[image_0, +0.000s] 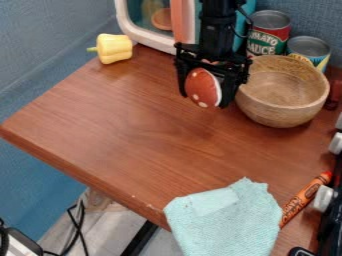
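Note:
My black gripper (211, 72) is shut on a red, white-spotted egg-shaped object (203, 88), held above the wooden table (120, 130) just left of a wooden bowl (282, 100). The gripper's right side reaches close to the bowl's rim; whether they touch I cannot tell.
A yellow pepper-like object (112, 47) is at the back left. A tomato sauce can (267, 40) and another can (309, 51) stand behind the bowl. A pale cloth (225, 225) and a crayon-like tube (306, 198) lie at the front right. The left and middle table are otherwise clear.

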